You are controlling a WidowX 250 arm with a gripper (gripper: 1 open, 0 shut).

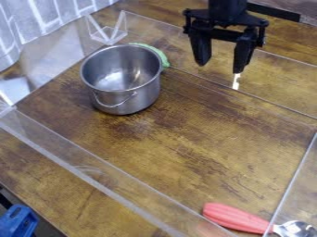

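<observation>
A black gripper (224, 56) hangs over the back of the wooden table (198, 139), right of a steel pot (120, 83). Its two fingers point down, spread apart, with nothing seen between them. Behind the pot's right rim lies a green object (156, 51), partly hidden. A red-handled spoon (242, 219) lies at the front right.
Clear plastic walls surround the work area. A white curtain (25, 37) hangs at the back left, and a blue object (15, 222) sits at the lower left corner. The middle of the table is clear.
</observation>
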